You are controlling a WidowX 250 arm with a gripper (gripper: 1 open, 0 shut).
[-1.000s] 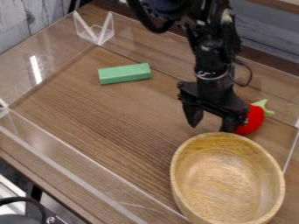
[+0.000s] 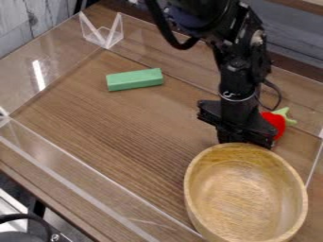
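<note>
The black robot arm reaches down from the top to my gripper (image 2: 236,132), which is low over the table just behind the tan oval bowl (image 2: 243,203), at its rear rim. Partly hidden behind the gripper's right side lies a red object with a green top (image 2: 274,124), like a strawberry or pepper. The fingertips are dark and overlapping in this view; I cannot make out whether anything is between them.
A green block (image 2: 134,79) lies at the upper left of the wooden table (image 2: 108,151). A clear plastic holder (image 2: 104,30) stands at the back left. The middle and left of the table are otherwise free.
The gripper has shifted slightly and now sits a little lower, closer to the bowl's rear rim. The bowl, red object and green block look unmoved.
</note>
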